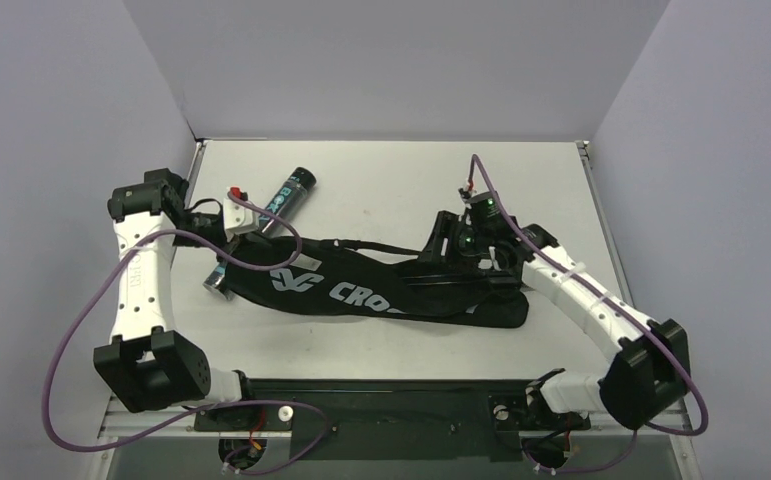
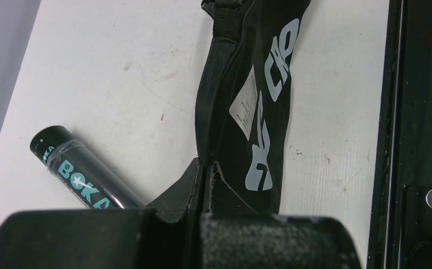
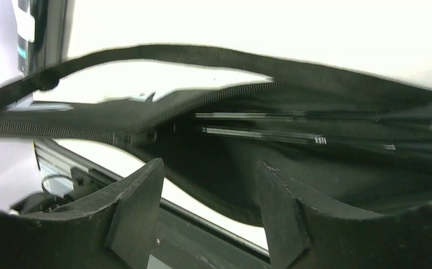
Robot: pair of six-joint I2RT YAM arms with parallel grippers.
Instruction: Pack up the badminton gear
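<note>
A long black racket bag [image 1: 381, 290] with grey lettering stretches across the middle of the table. Its left end is pinched by my left gripper, which is shut on the fabric. Toward the right, the bag lies unzipped, and thin dark racket shafts [image 3: 261, 134] show inside the opening. Over that opening my right gripper stands open, with nothing held between its fingers. A shuttlecock tube [image 1: 289, 200] marked BOKA lies at an angle on the left, partly covered by the bag's left end; its dark cap [image 2: 51, 141] appears in the left wrist view.
The bag's strap [image 3: 219, 56] arches along its far side. Bare white table [image 1: 401, 190] stretches behind the bag, and a clear strip runs in front of it. Grey walls stand left, right and behind.
</note>
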